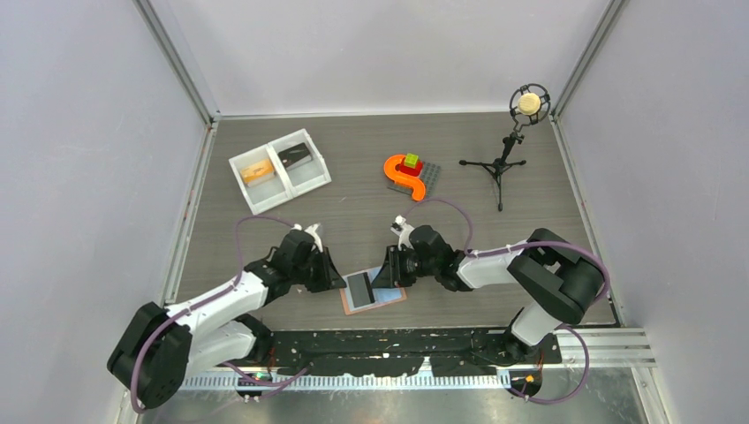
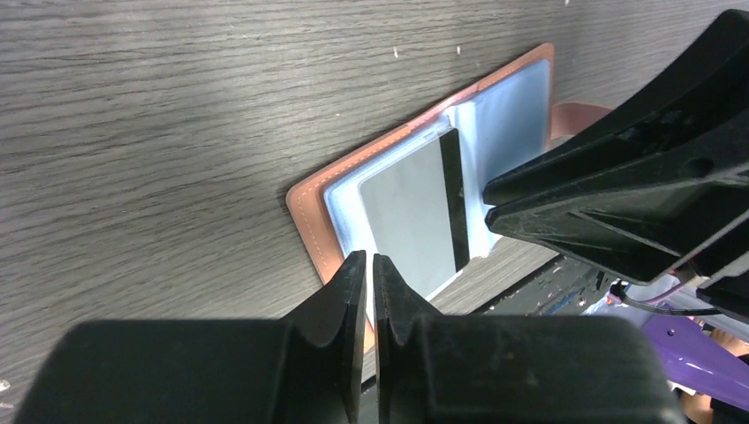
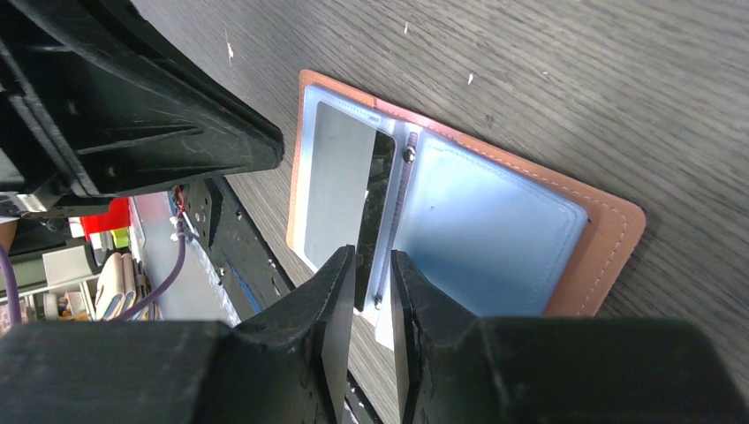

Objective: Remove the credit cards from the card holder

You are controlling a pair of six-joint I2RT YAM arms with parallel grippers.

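Note:
The card holder [image 1: 389,302] lies spread open near the table's front, brown outside with a pale blue lining. Its left half carries a grey card [image 2: 411,208] with a black stripe, tucked in a clear sleeve. My left gripper is shut at the holder's left edge, and no card shows between its fingers. Over the right half, my right gripper is partly open close to the middle fold, its gap empty as far as I can see. In the left wrist view, the right gripper's dark fingers [image 2: 601,199] reach in beside the card's striped edge.
A white two-part tray [image 1: 306,182] at the back left holds an orange box [image 1: 257,172] and a black box [image 1: 294,155]. An orange toy track [image 1: 397,165] and a black tripod [image 1: 502,165] stand farther back. The table just behind the holder is clear.

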